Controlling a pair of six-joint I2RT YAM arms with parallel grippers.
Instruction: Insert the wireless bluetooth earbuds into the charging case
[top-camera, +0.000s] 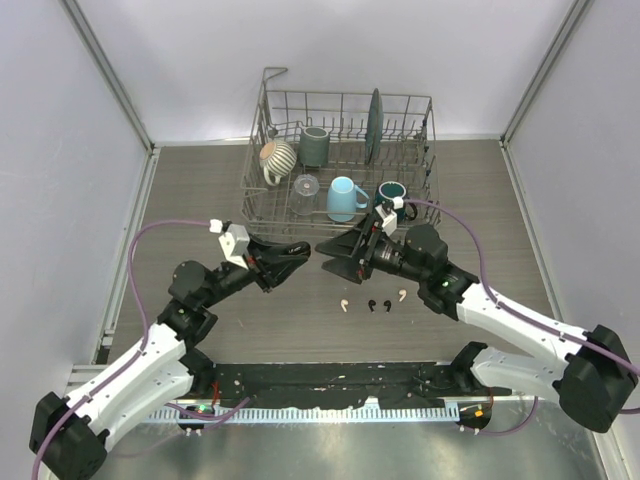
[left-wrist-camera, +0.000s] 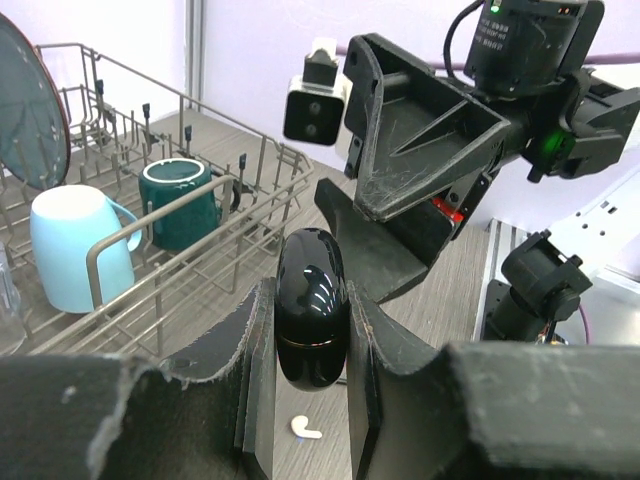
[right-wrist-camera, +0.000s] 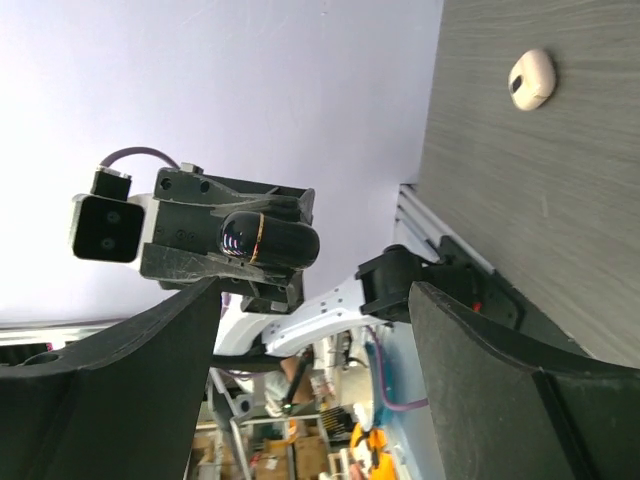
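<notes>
A glossy black charging case (left-wrist-camera: 312, 300) is held upright between the fingers of my left gripper (top-camera: 298, 252), which is shut on it. In the right wrist view, a thin gold seam runs around the case (right-wrist-camera: 268, 238), and its lid looks closed. My right gripper (top-camera: 327, 257) is open just right of the case, nothing between its spread fingers. Below on the table lie a white earbud (top-camera: 344, 304), two black earbuds, one left (top-camera: 372, 304) and one right (top-camera: 387, 305), and another white earbud (top-camera: 402, 295). The right wrist view shows one pale earbud (right-wrist-camera: 532, 80).
Behind the grippers stands a wire dish rack (top-camera: 285, 226) with a light blue mug (top-camera: 342, 200), a dark green mug (top-camera: 390, 194), a glass (top-camera: 304, 193) and other dishes. Its front edge is close to both grippers. Bare table (top-camera: 270, 325) lies in front.
</notes>
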